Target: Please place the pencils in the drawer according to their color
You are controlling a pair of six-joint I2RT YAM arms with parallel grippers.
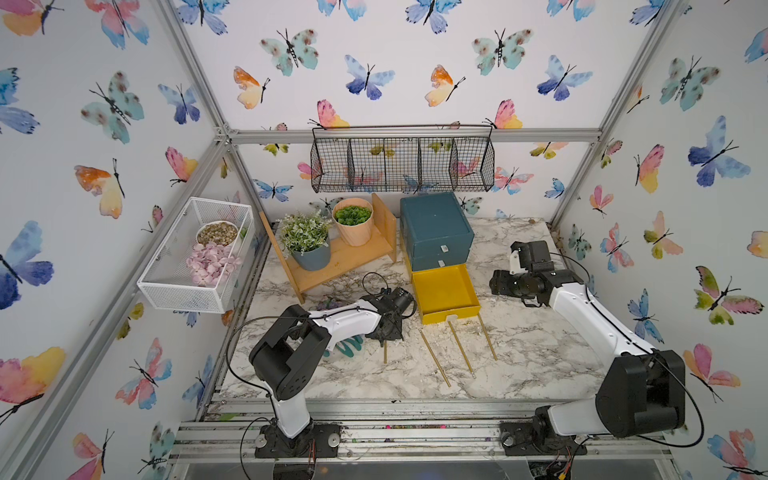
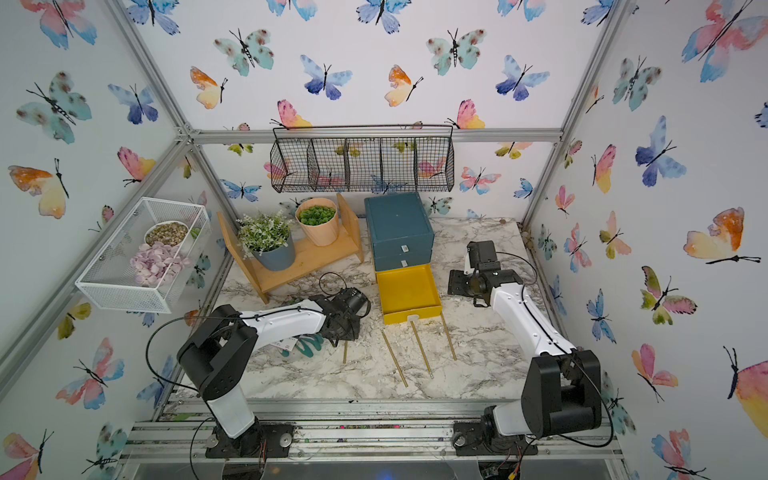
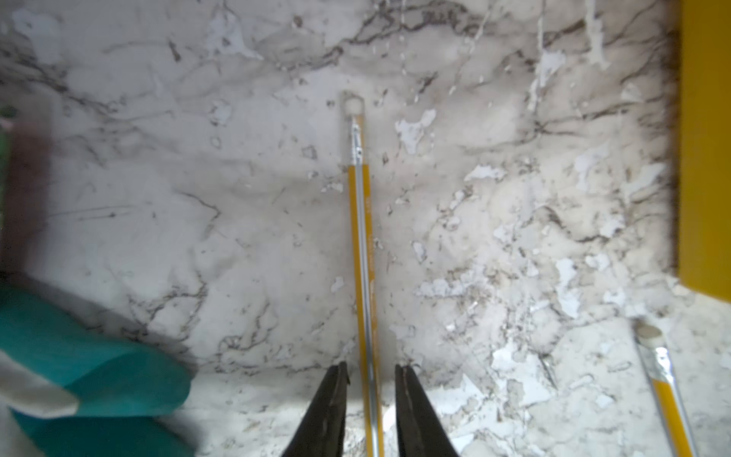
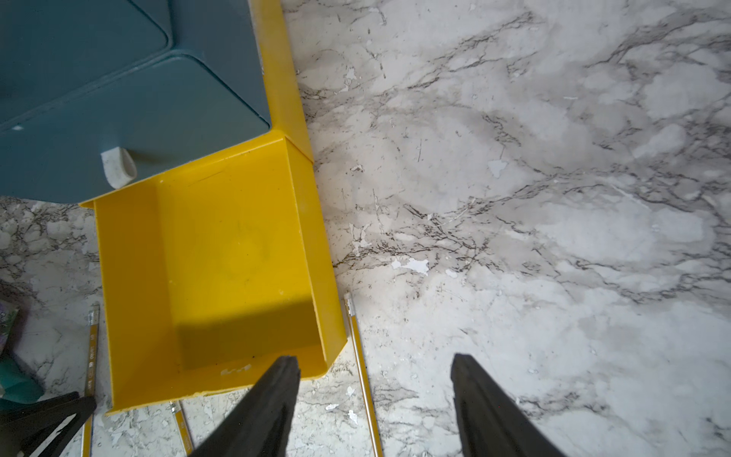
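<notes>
A yellow drawer (image 1: 445, 289) sits pulled out before the blue drawer unit (image 1: 436, 224). Several pencils lie loose on the marble table, including pencils (image 1: 435, 357). My left gripper hangs point-down over one yellow pencil with a silver stripe (image 3: 363, 266), its fingers part-way apart either side of it; whether they touch it I cannot tell. My right gripper is open to the right of the drawer, with a pencil (image 4: 359, 358) below between its fingers in the wrist view, apparently not held.
A wooden shelf (image 1: 336, 268) with two potted plants stands at the back left. Teal gloves (image 3: 91, 358) lie left of the pencil. A wire basket (image 1: 400, 164) hangs on the back wall. The table right of the drawer is clear.
</notes>
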